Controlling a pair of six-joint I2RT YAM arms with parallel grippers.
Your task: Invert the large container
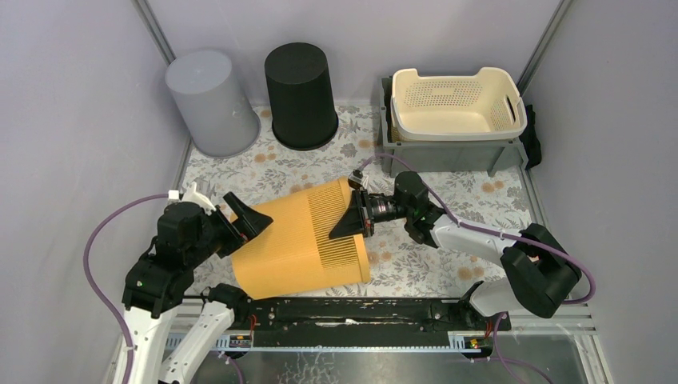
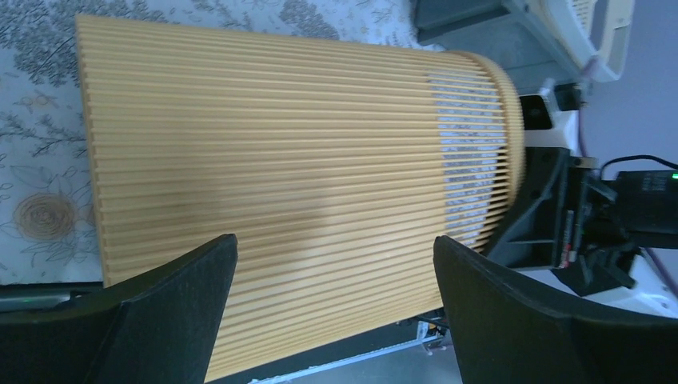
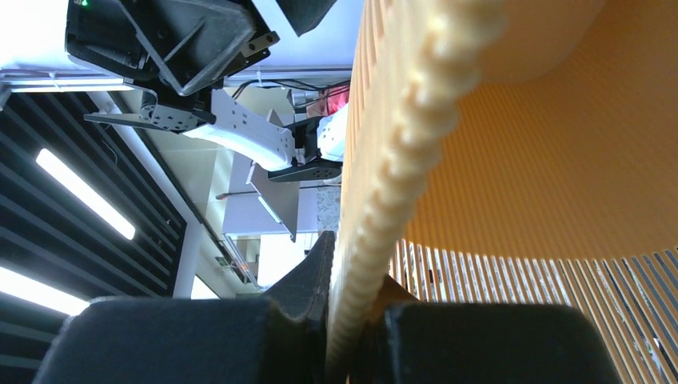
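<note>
The large orange ribbed container (image 1: 284, 240) lies on its side over the front of the floral surface, tilted in the top view. My right gripper (image 1: 356, 220) is shut on the rim at its right end; in the right wrist view that rim (image 3: 412, 160) runs up from between the fingers, with the orange inside beyond it. My left gripper (image 1: 248, 220) stands open over the container's left part; in the left wrist view its fingers are apart above the ribbed side (image 2: 304, 176), with nothing seen between them.
A grey upturned bin (image 1: 209, 96) and a black one (image 1: 300, 88) stand at the back left. A cream basket (image 1: 456, 108) sits on a grey crate (image 1: 448, 156) at the back right. Walls bound both sides; floral surface is free at the right.
</note>
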